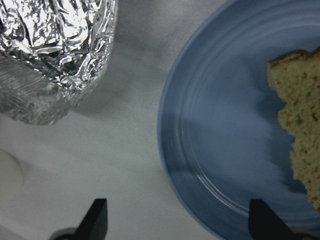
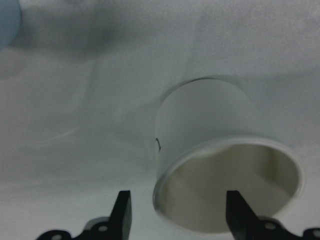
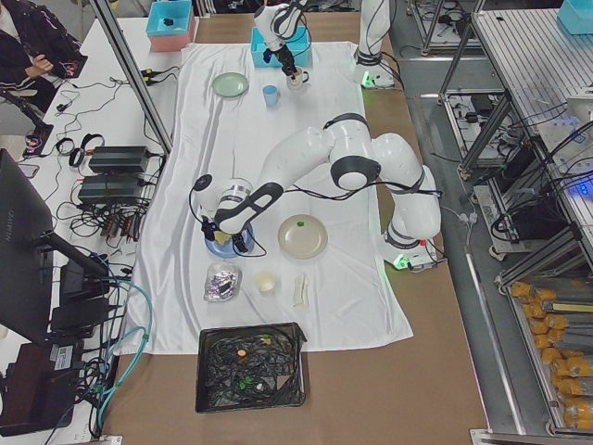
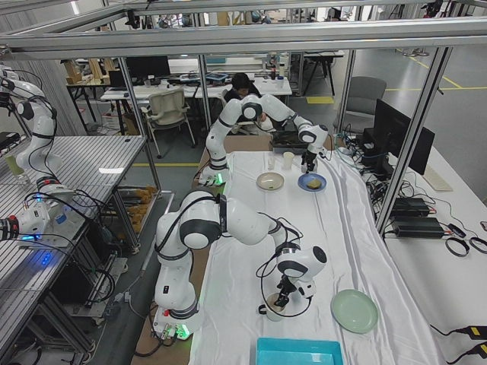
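A blue plate (image 1: 215,150) holds a piece of bread or cake (image 1: 300,120); my left gripper is open low over the plate's rim, the piece off to one side. A foil-wrapped item (image 1: 55,55) lies beside the plate. My right gripper is open over a white mug (image 2: 205,115), one finger over its opening, the other outside it. A light blue cup (image 2: 6,20) stands nearby.
A green plate (image 4: 354,310), blue bin (image 4: 298,351), beige plate (image 3: 302,236), cream cup (image 3: 264,281) and black tray (image 3: 250,366) are around. The cloth between the two arms is fairly clear.
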